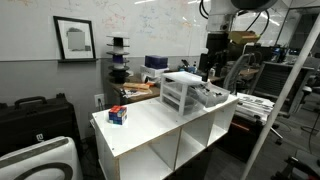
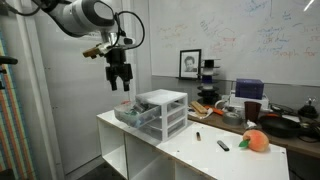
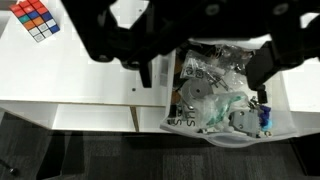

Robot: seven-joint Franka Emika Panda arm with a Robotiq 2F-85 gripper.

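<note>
Above the pulled-out clear drawer (image 1: 212, 96), my gripper (image 1: 207, 74) hangs with its fingers pointing down. In the wrist view the dark fingers (image 3: 144, 62) are large and blurred, spread apart with a wide gap. Nothing shows held between them. Below lies the open drawer (image 3: 215, 138), filled with mixed small items: a clear plastic bag (image 3: 214, 106), grey round parts and a small blue object (image 3: 264, 116). The white drawer unit (image 2: 176, 118) stands on the white table, its lower drawers closed. Exterior view 2 shows the gripper (image 2: 119, 80) apart from the drawer's rim.
A colourful puzzle cube (image 1: 117, 115) sits at the table's far end from the drawer unit. Two small dark objects lie on the tabletop (image 2: 200, 150) near the middle, otherwise mostly clear. Behind the table, a shelf carries pans (image 2: 281, 126) and boxes.
</note>
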